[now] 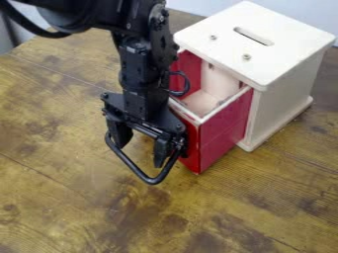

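A white wooden box (282, 97) with a slotted top stands at the upper right. A red-fronted drawer (222, 137) juts from its lower left, pulled out, showing a pale, apparently empty interior where visible. My black gripper (145, 148) hangs just left of the drawer, close against its front corner; whether they touch is unclear. Its lower end is dark and plainly visible, with the two fingers open and nothing between them.
The wooden tabletop (59, 188) is clear to the left and in the foreground. A pale surface shows along the back edge.
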